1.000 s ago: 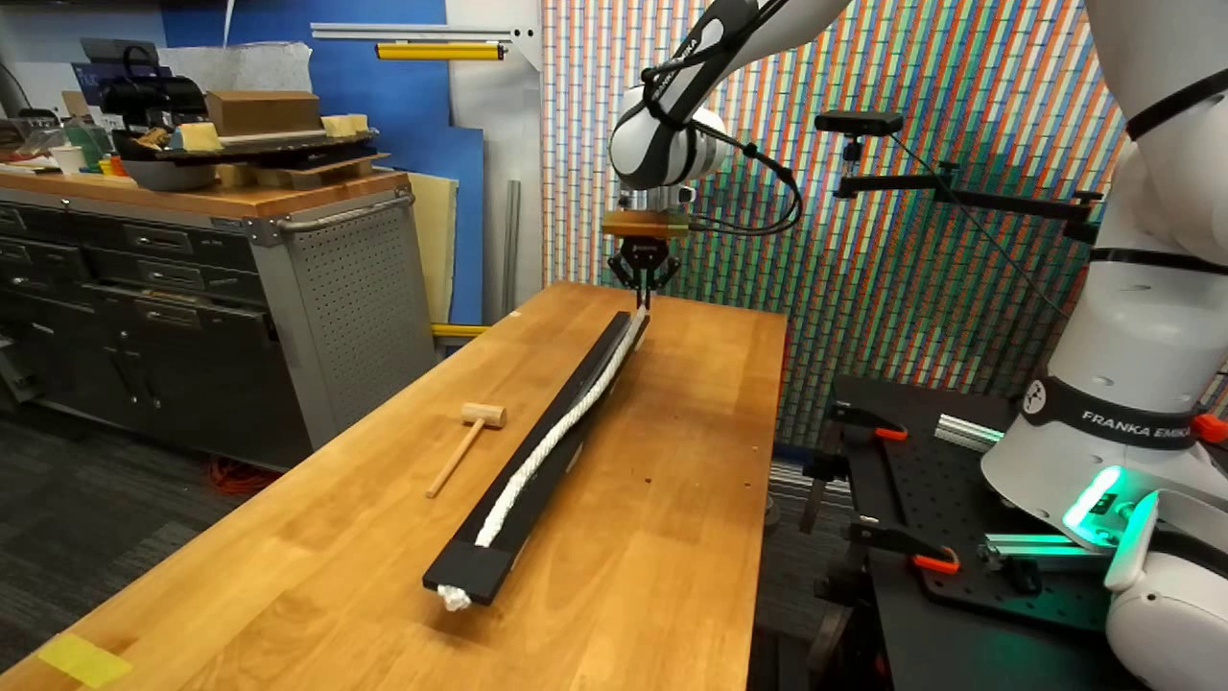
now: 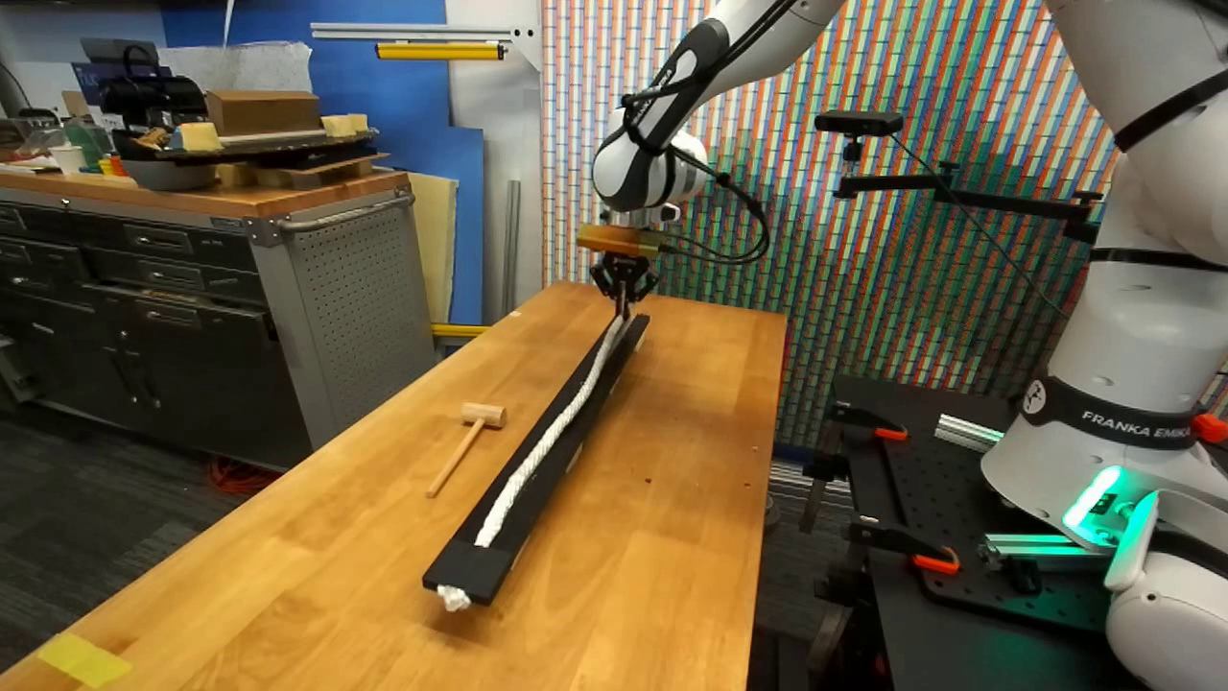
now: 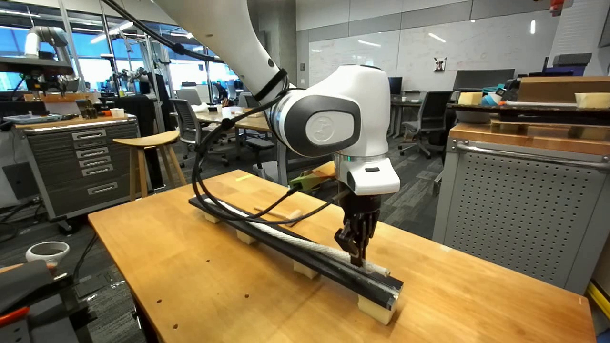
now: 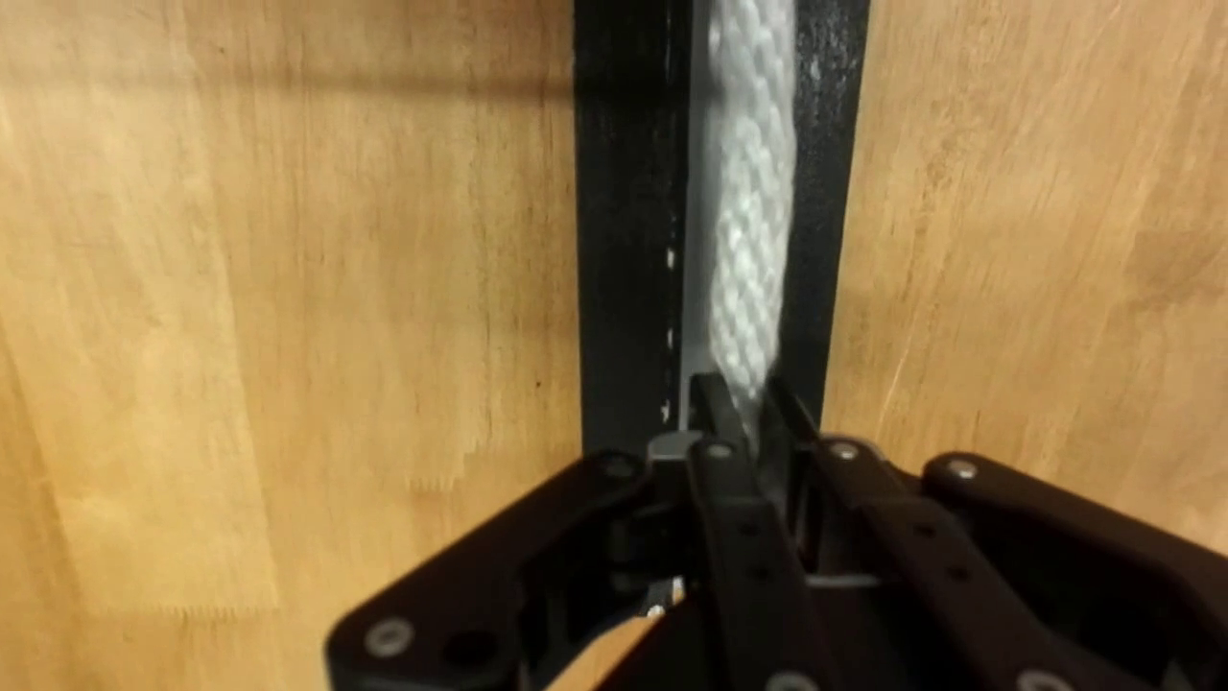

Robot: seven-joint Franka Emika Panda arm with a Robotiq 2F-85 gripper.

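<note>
A thick white rope (image 2: 538, 454) runs along a long black channel board (image 2: 475, 566) on the table. At the near end in exterior view 1, a frayed rope tip (image 2: 454, 598) pokes out from under the board's end. My gripper (image 2: 623, 311) is at the far end, pointing down and shut on the rope. In the wrist view the rope (image 4: 750, 196) passes between the fingers, lying right of the groove (image 4: 701, 265) on the board. Exterior view 2 has a short rope end (image 3: 377, 268) sticking out past the fingers, close to the board's end.
A wooden mallet (image 2: 484, 415) lies on the table left of the board. Pale blocks (image 3: 377, 309) hold the board above the tabletop. Cables (image 3: 200, 154) hang from the arm over the board. The table right of the board is clear in exterior view 1.
My gripper has shifted left and slightly lower in exterior view 1, carrying the far part of the rope from the board's right edge toward its middle. The mallet and board have not moved.
</note>
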